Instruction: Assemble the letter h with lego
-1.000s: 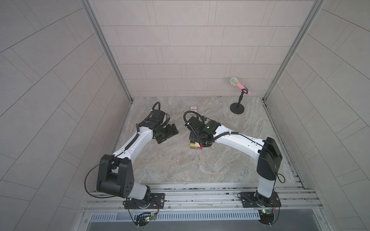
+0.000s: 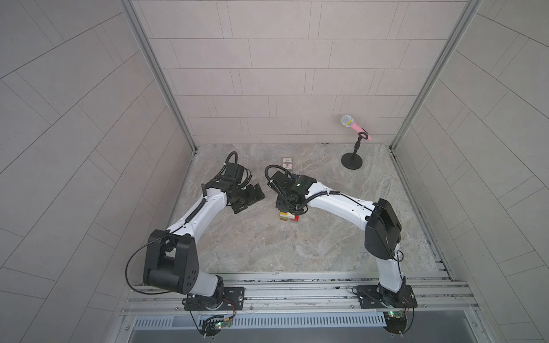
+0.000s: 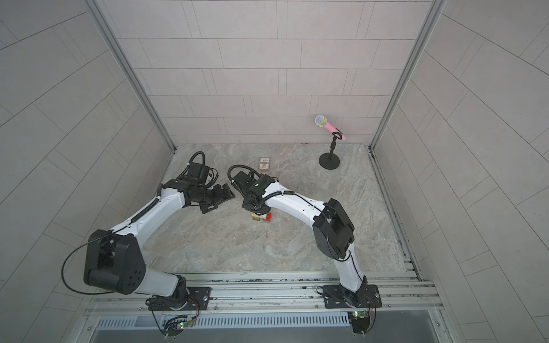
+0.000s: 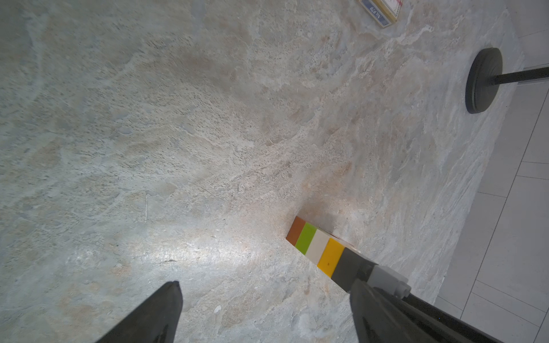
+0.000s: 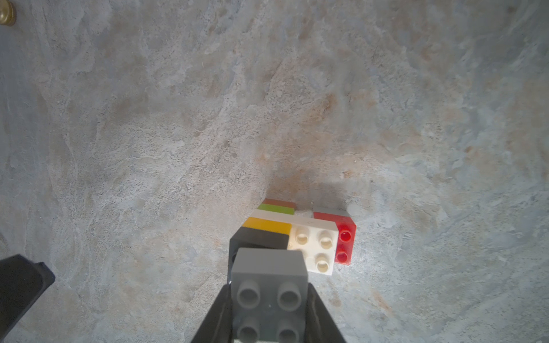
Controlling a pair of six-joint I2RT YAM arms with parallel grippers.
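Note:
A brick tower stands on the table, layered brown, green, white, yellow and black point(image 4: 351, 268) from the bottom up. Its long white brick point(image 5: 311, 239) reaches sideways over a shorter column with a red brick point(image 5: 343, 239) beside it. My right gripper is shut on a grey brick point(image 5: 268, 264), which sits at the tower's top, against or just over the black brick; whether it is fully seated I cannot tell. Off to the left, my left gripper is open and empty, its fingers point(image 4: 163, 308) spread above bare table.
A small box lies at the back middle. A pink toy microphone on a black stand point(image 2: 351, 161) is at the back right. The table's front point(image 2: 274, 248) and left side are clear.
My right arm has shifted left, its elbow drawing inward. The left arm has stayed still.

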